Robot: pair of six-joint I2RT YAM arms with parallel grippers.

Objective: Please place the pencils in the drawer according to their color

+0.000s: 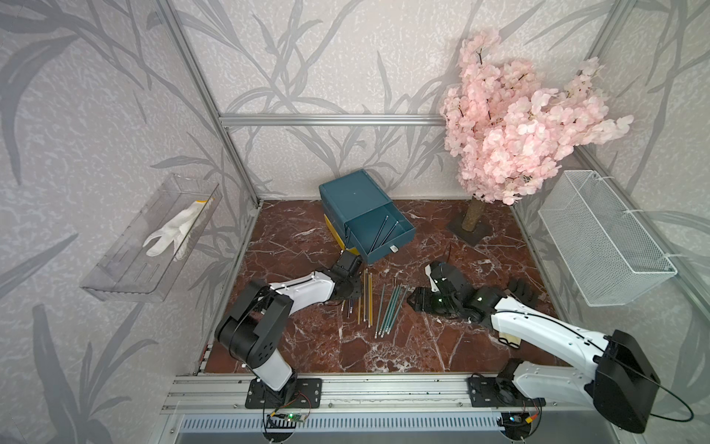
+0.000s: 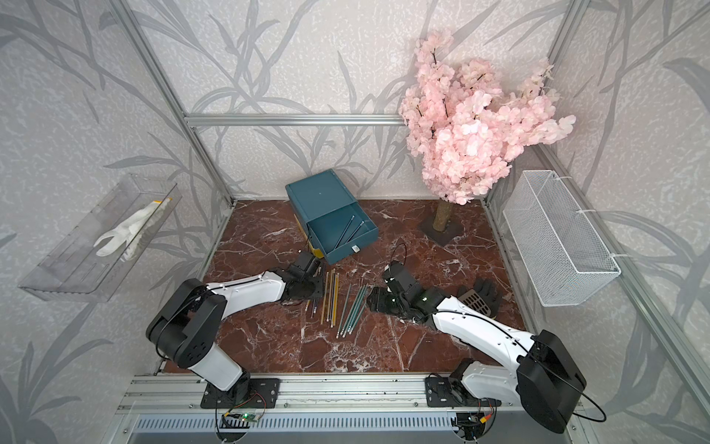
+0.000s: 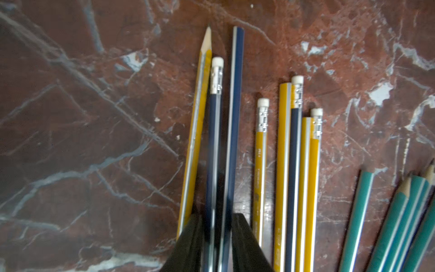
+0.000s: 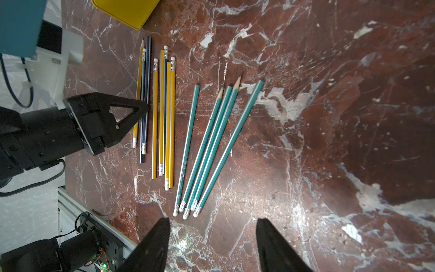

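My left gripper is shut on two navy pencils (image 3: 235,90), which lie side by side between its fingers. A yellow pencil (image 3: 197,117) lies just left of that gripper. To its right are several more yellow pencils (image 3: 283,158) with a navy one (image 3: 294,172) among them. Several green pencils (image 4: 213,145) lie fanned out on the table. Dark pencils (image 1: 378,231) rest in the open blue drawer (image 1: 409,234) of the box. My right gripper stands open with nothing between its fingers, off to the right of the green pencils.
A yellow drawer (image 4: 131,11) juts from the box's left side, close behind my left arm. Pink blossom (image 1: 510,118) stands at the back right. A dark glove (image 1: 523,291) lies beyond the right arm. Table between box and tree is clear.
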